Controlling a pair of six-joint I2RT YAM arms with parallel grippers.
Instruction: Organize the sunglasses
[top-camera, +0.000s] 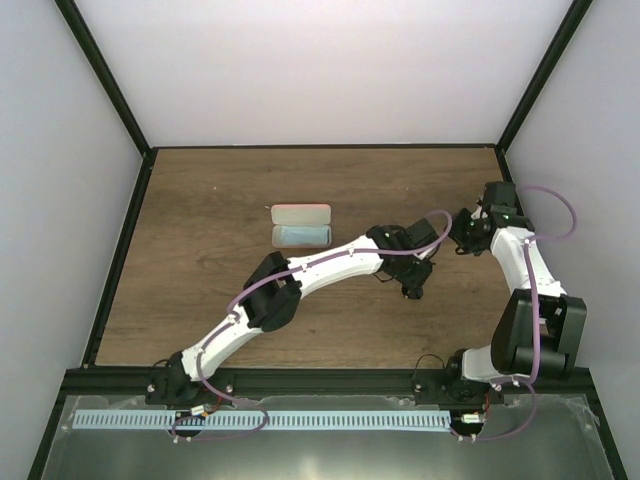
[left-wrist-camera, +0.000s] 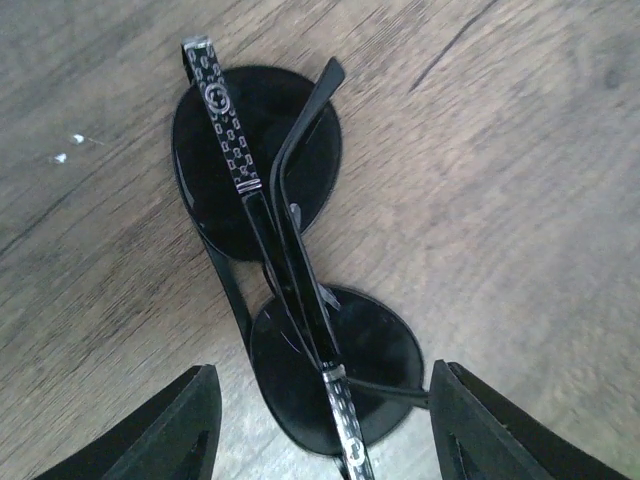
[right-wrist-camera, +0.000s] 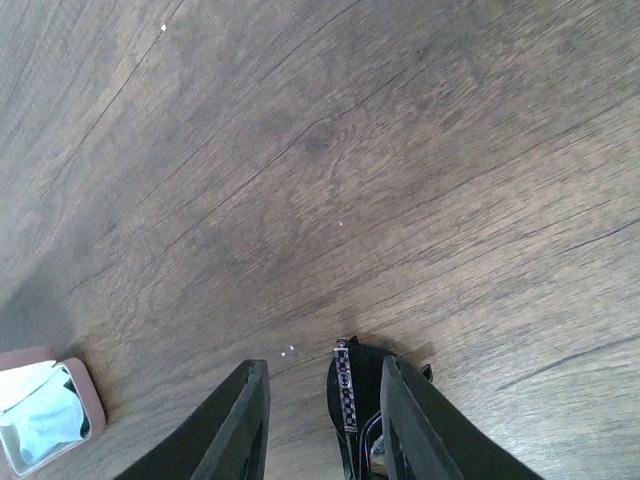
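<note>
Folded black sunglasses (left-wrist-camera: 295, 140) lie on the wooden table, lenses down with temples on top, filling much of the left wrist view. My left gripper is open over their lower lens, a finger on either side, nothing clearly held. In the top view it hangs over the sunglasses at center right. My right gripper is part open, farther right and back, with the sunglasses showing below and beyond its fingertips. An open pink case (top-camera: 301, 214) with a light blue cloth (right-wrist-camera: 48, 415) sits at the table's middle.
The table (top-camera: 200, 280) is clear on the left and at the back. My left arm stretches diagonally across the middle, close beside the case. The right arm stands along the right wall. Dark frame edges border the table.
</note>
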